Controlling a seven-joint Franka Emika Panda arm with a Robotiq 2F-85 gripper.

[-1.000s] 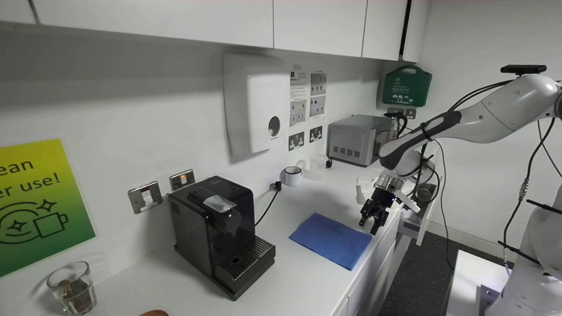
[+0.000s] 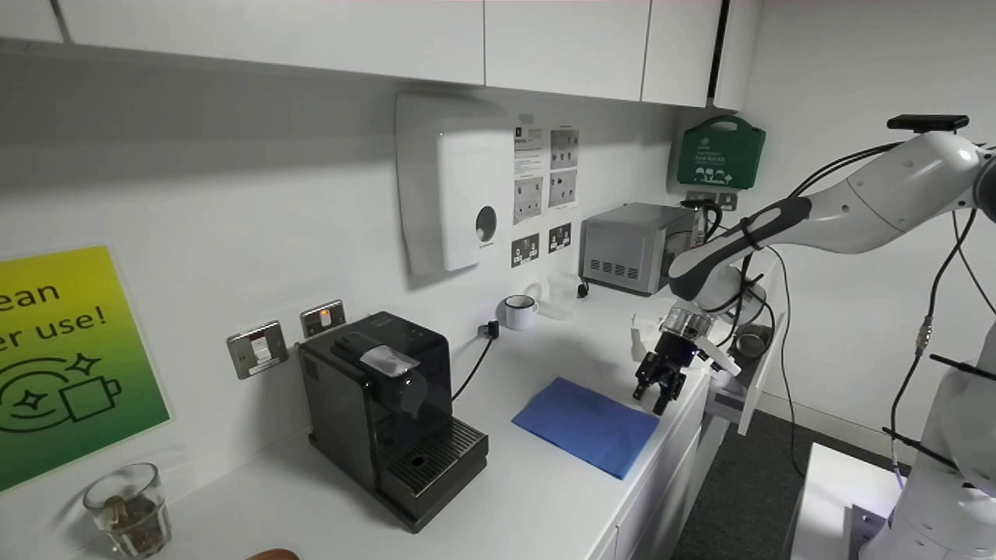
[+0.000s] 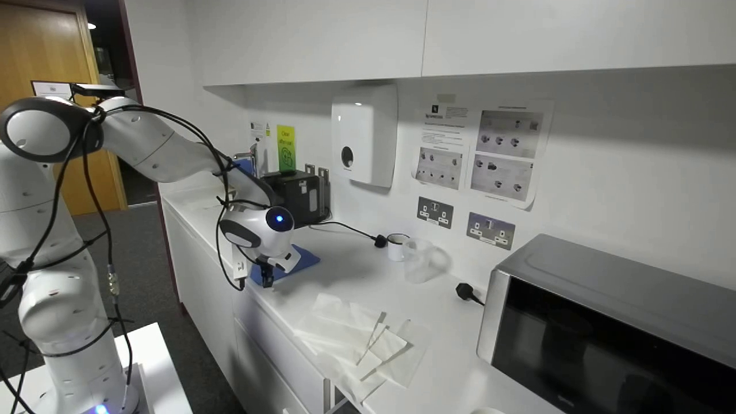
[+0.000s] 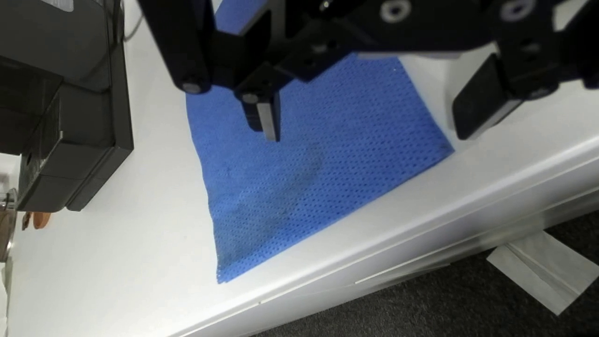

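Note:
A blue cloth (image 2: 586,426) lies flat on the white counter, close to its front edge. My gripper (image 2: 650,397) stands open above the cloth's right-hand corner, nearest the microwave side. From the wrist view, the two fingers of the gripper are wide apart, with the cloth (image 4: 348,163) visible below and between them and nothing held. One finger pad (image 4: 268,118) appears over the cloth, the other beyond its side edge. In the second exterior view the arm partly hides the cloth (image 3: 303,259).
A black coffee machine (image 2: 387,411) stands left of the cloth. Behind are a white mug (image 2: 520,313) and a clear container (image 3: 417,261). White papers (image 3: 359,338) lie on the counter before the microwave (image 3: 607,324). An open drawer (image 2: 747,397) juts from the counter front.
My gripper has shifted very slightly left and toward the cloth in exterior view 1. The cloth has not moved.

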